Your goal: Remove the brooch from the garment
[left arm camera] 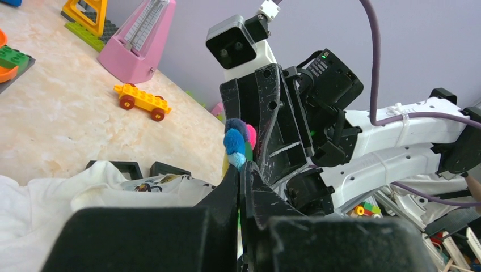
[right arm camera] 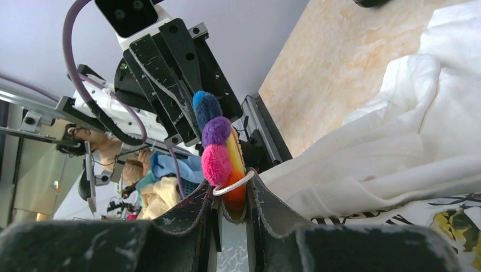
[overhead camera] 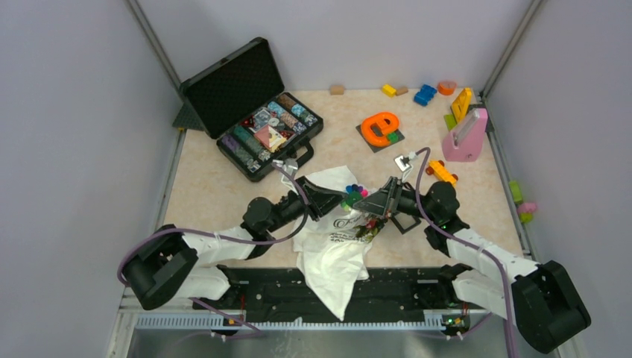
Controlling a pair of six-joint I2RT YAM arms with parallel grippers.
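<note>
A rainbow pompom brooch (overhead camera: 354,195) (left arm camera: 234,141) (right arm camera: 216,164) with a pale cord sits between my two grippers above the white printed garment (overhead camera: 332,253) (left arm camera: 45,215) (right arm camera: 397,147). My right gripper (overhead camera: 361,203) is shut on the brooch's lower part and cord. My left gripper (overhead camera: 335,201) is shut, its tips at the brooch from the other side; whether anything thin is between them is hidden. The garment drapes over the table's front edge.
An open black case (overhead camera: 264,134) stands at back left. Orange track toy (overhead camera: 378,127), yellow car (overhead camera: 440,171) and pink metronome (overhead camera: 466,138) are at back right. Bare table (overhead camera: 201,179) shows on the left.
</note>
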